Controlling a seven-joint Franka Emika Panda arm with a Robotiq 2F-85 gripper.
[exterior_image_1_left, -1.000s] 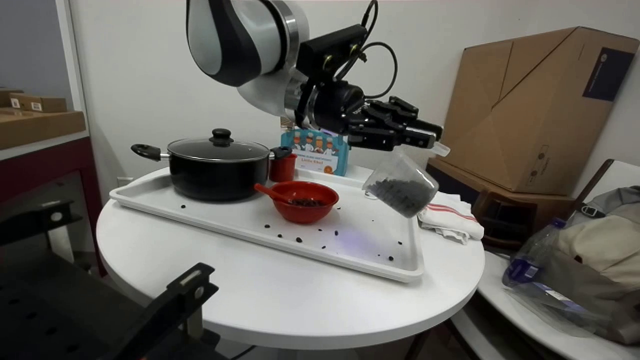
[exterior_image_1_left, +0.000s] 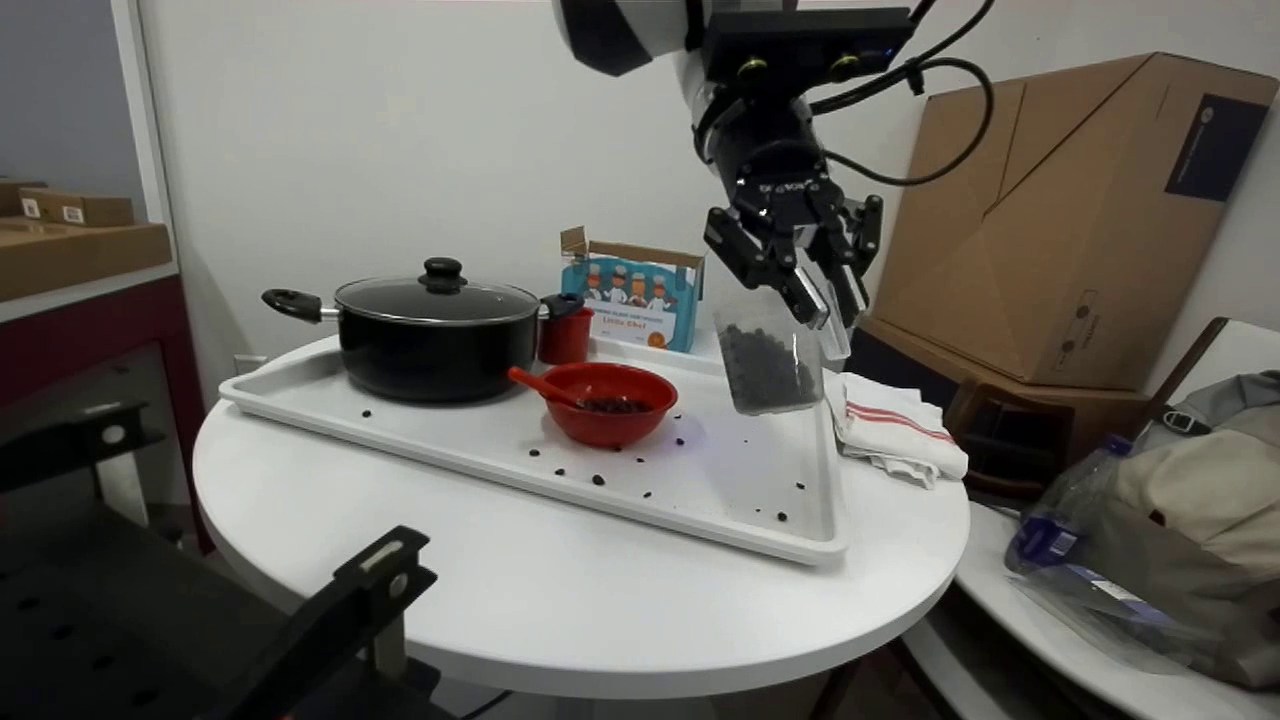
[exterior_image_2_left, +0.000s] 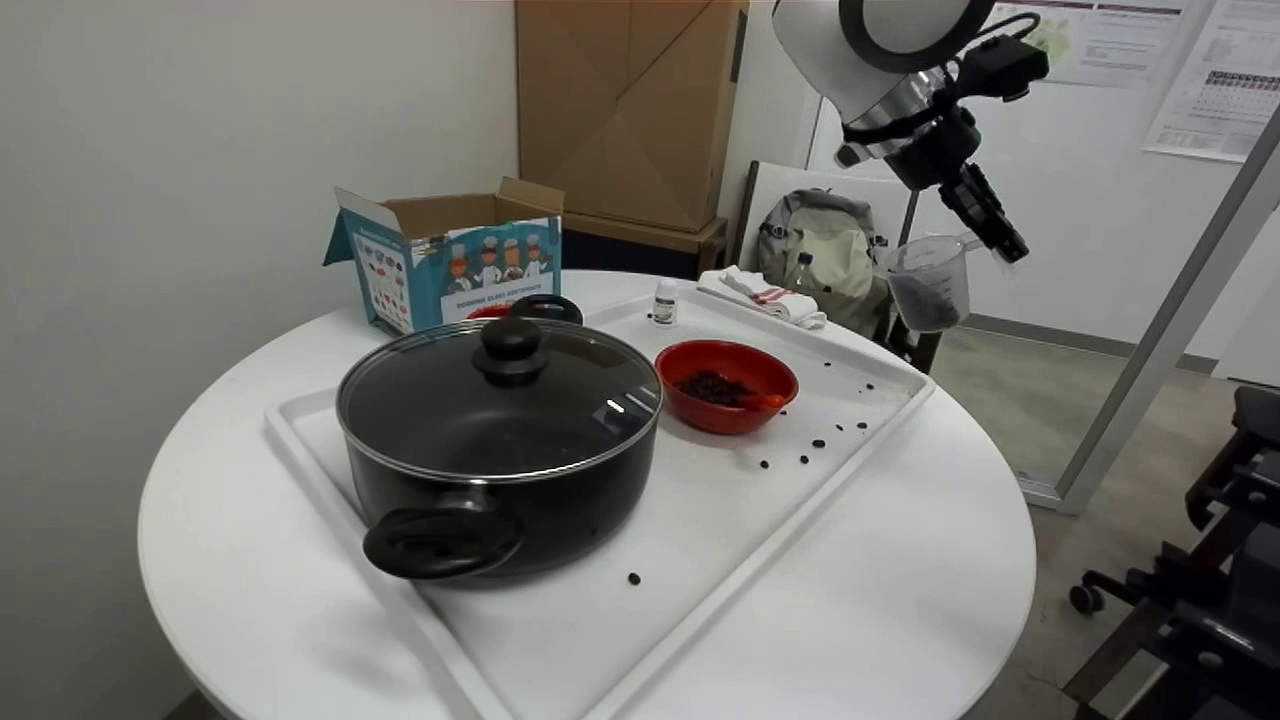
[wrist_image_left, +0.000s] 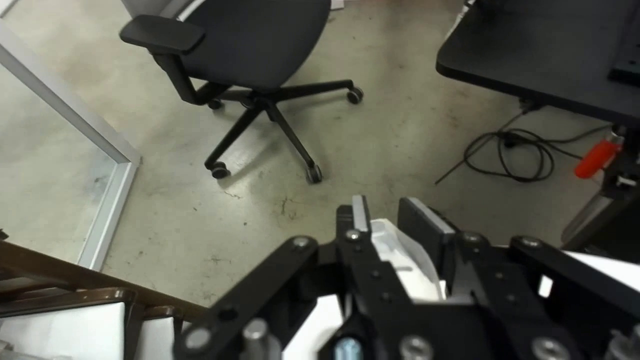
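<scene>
A clear measuring cup (exterior_image_1_left: 768, 367) with dark beans in its lower part hangs in the air above the right end of the tray. My gripper (exterior_image_1_left: 833, 310) is shut on its handle, fingers pointing downward. From the second exterior view, the cup (exterior_image_2_left: 927, 294) looks slightly tilted, its beans still inside. In the wrist view a pale translucent handle (wrist_image_left: 403, 255) shows between the fingers; the cup's body is hidden there. A red bowl (exterior_image_1_left: 609, 404) holding dark beans and a red spoon (exterior_image_1_left: 542, 385) sits on the white tray (exterior_image_1_left: 480, 450), left of the cup.
A lidded black pot (exterior_image_1_left: 439, 336) fills the tray's left part. Behind stand a red cup (exterior_image_1_left: 566, 336) and a blue box (exterior_image_1_left: 636, 300). A small bottle (exterior_image_2_left: 665, 301) and folded towel (exterior_image_1_left: 894, 427) lie toward the far right. Several loose beans dot the tray.
My arm has swung round, so the gripper now points down instead of rightward. The held cup has shifted a little left and stands closer to upright.
</scene>
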